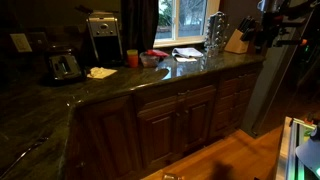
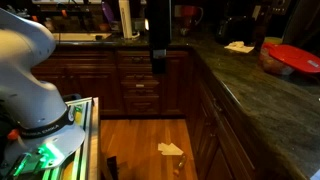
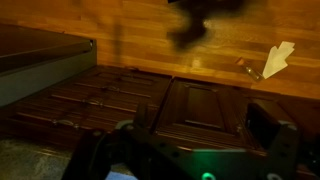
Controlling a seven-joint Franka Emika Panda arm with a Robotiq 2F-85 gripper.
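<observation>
My gripper shows as a dark shape along the lower edge of the wrist view. Its two fingers stand well apart, with nothing visible between them. Below it are the wooden floor and the cabinet fronts. In the first exterior view the dark arm end (image 1: 280,32) is raised at the upper right, near the counter's end. A pale scrap of paper (image 3: 278,58) lies on the floor, apart from the gripper. A small object (image 3: 247,69) lies beside it, too small to make out.
The dark counter (image 1: 110,92) carries a toaster (image 1: 64,66), a coffee maker (image 1: 105,38), an orange cup (image 1: 132,58) and a cloth (image 1: 187,52). A red-lidded bowl (image 2: 290,60) sits on the right counter.
</observation>
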